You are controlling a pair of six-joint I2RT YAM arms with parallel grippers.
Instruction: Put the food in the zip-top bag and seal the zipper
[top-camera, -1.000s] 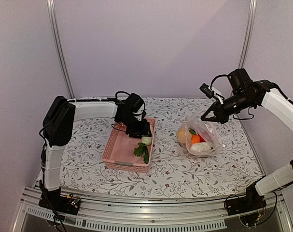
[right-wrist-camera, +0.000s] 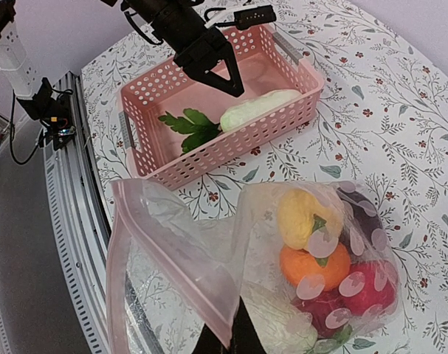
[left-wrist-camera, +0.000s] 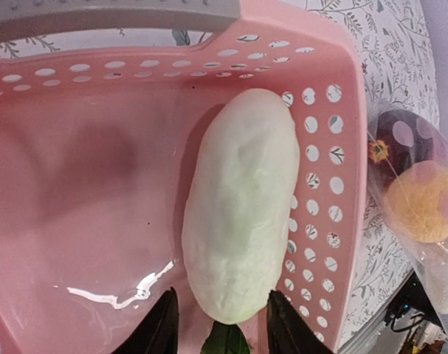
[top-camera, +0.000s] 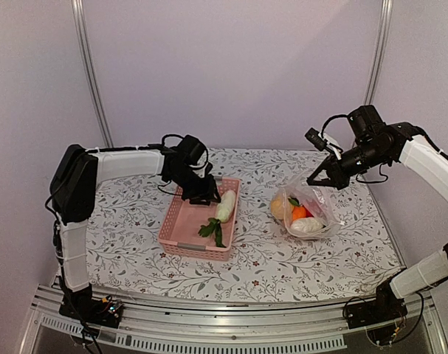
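Observation:
A pale white radish with green leaves lies in the pink basket, along its right wall. Over the basket, my left gripper stands open, its fingers apart at the radish's leafy end in the left wrist view, not closed on it. The clear zip bag rests on the table to the right, its mouth spread. Inside it are an orange, a yellow fruit, a red item and a white vegetable. My right gripper is shut on the bag's edge.
Bare patterned tabletop lies between basket and bag. The basket's raised rim and grey handle stand close to the left gripper. A metal rail runs along the front edge.
My left gripper has drawn back to the left, uncovering more of the radish. The radish and its leaves have shifted slightly within the basket. The right arm and bag have stayed put.

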